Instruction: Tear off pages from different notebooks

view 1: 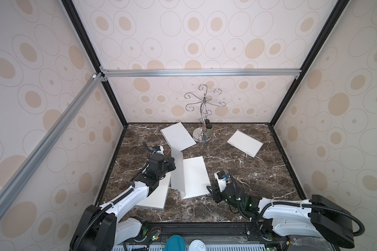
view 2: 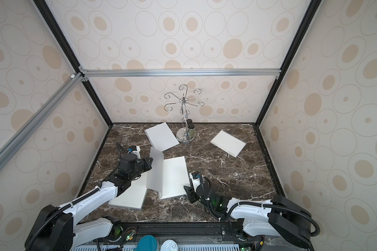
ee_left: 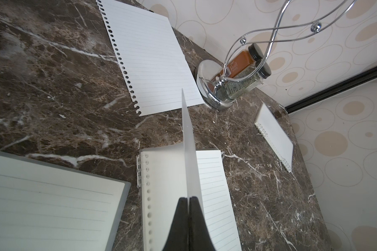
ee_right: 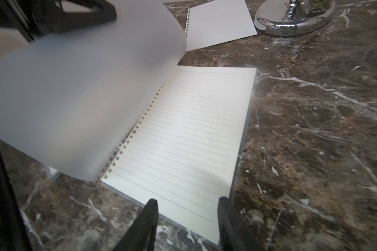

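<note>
In the middle of the table lies an open notebook (view 1: 196,177) with lined pages and a ring binding on its left side. Its cover or top sheet (ee_right: 92,92) stands raised. My left gripper is shut on the edge of that sheet, holding it up. At the notebook's lower right, my right gripper is open above the near corner, nothing between its fingers. A second lined notebook (ee_left: 46,200) lies under the left arm. A loose lined page (ee_left: 148,54) with a torn, holed edge rests at the back left.
A closed notebook (view 1: 245,143) lies at the back right. The chrome stand (view 1: 202,134) with small jars stands at the back. Bare marble table (view 1: 259,177) stretches right of the open notebook.
</note>
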